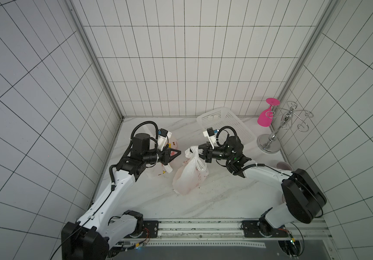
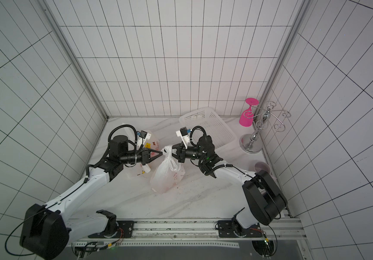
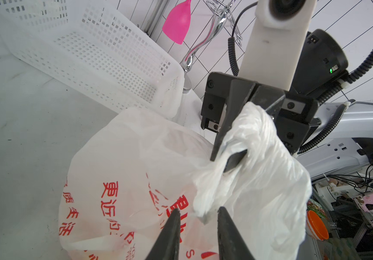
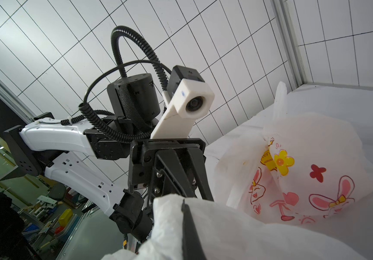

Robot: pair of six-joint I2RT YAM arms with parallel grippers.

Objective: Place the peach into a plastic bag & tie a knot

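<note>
A white plastic bag (image 1: 190,175) (image 2: 164,177) with red printing stands on the marble counter, its top gathered and twisted. My right gripper (image 1: 200,151) is shut on that gathered top, which hangs over its fingers. My left gripper (image 1: 177,152) stands part open just left of the bag's top, facing it; in the left wrist view a loose white end lies just beyond its fingertips, and nothing is clearly held. Behind the left arm lies another bag (image 4: 321,169) with flower and rabbit prints. I cannot make out the peach.
A white perforated basket (image 1: 223,117) sits at the back right, beside a pink glass (image 1: 264,116) upside down and a chrome stand (image 1: 268,143). Tiled walls close in the back and sides. The counter's front is fairly clear.
</note>
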